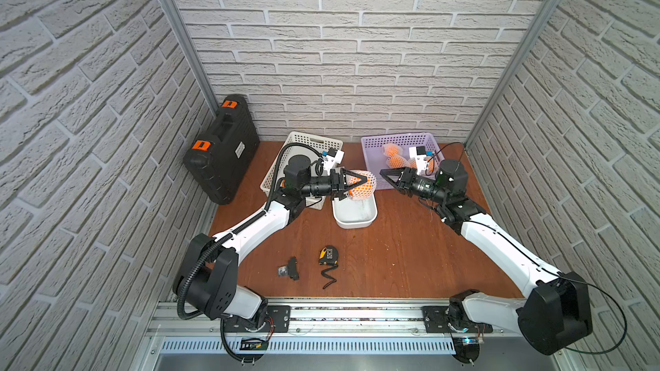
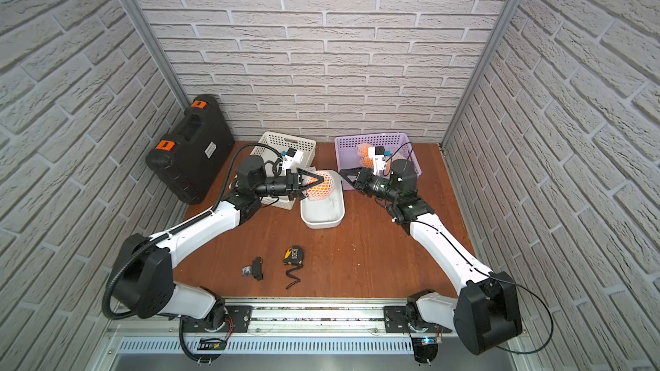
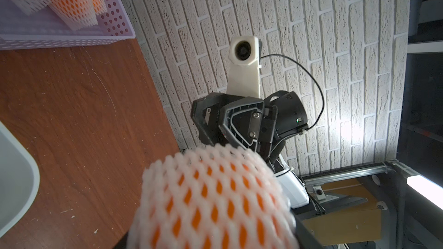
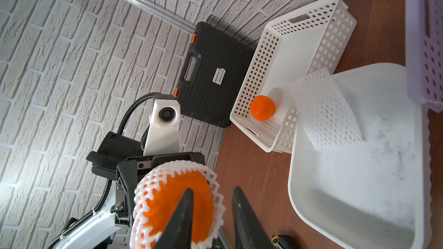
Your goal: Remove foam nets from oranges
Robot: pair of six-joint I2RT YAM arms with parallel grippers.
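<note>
An orange in a white foam net (image 3: 212,203) is held up over the white tub by my left gripper (image 1: 350,182), which is shut on it. In the right wrist view the net's end gapes, baring orange skin. My right gripper hangs just to the right of it, fingers part open with no object seen between them. A bare orange (image 4: 262,107) lies in the white basket (image 4: 332,37). A loose foam net (image 4: 325,110) lies at the tub's left side. Netted oranges (image 3: 73,4) rest in the purple basket (image 1: 374,144).
The white tub (image 4: 369,179) stands mid-table. A black case (image 1: 220,151) is at the left wall. A tape measure (image 1: 328,255) and a small dark object (image 1: 293,268) lie at the front. The front right of the table is clear.
</note>
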